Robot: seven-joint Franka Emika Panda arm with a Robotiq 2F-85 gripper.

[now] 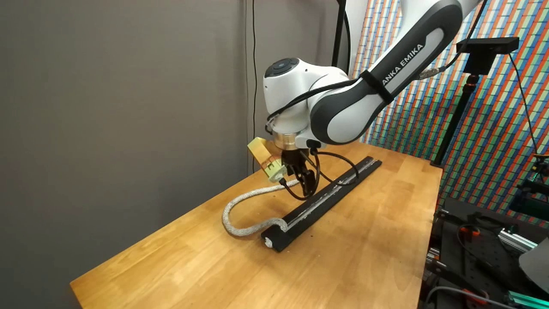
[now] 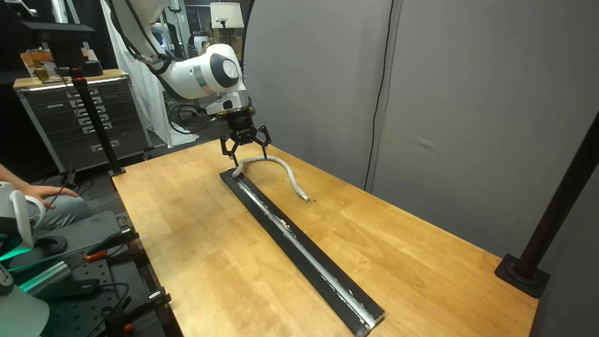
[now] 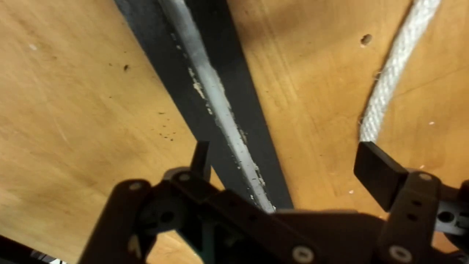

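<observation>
A pale braided rope (image 1: 247,195) curves over the table, one end tucked into the near end of a long black bar (image 1: 300,219) with a whitish groove along its length. In exterior view 2 the rope's loose end (image 2: 307,199) rests on bare wood beside the bar. My gripper is open, its fingers wide apart. In the wrist view the bar's groove (image 3: 217,99) runs between them, and the rope (image 3: 387,81) reaches the right fingertip (image 3: 373,169), which may hide its end. I cannot tell whether they touch. Nothing is held.
Around the bar the wooden table (image 2: 185,224) is mostly bare. A black post on a flat base (image 2: 522,275) stands at one table corner. A grey wall (image 1: 128,103) borders one long side. A cart of equipment (image 1: 478,262) adjoins the opposite side.
</observation>
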